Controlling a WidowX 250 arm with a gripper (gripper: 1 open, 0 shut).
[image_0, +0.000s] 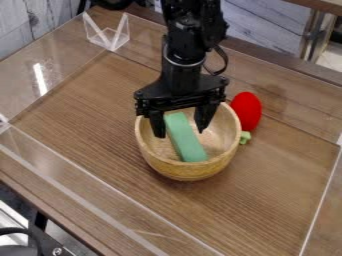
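Note:
My black gripper reaches down from the top into a round wooden bowl, its fingers open and spread toward the left and right sides of the bowl. A green block lies in the bowl, its upper end between or just below the fingers; whether they touch it I cannot tell.
A red object with a green end sits right of the bowl, partly behind it. A clear plastic item stands at the back left. The wooden table is bare at left and front.

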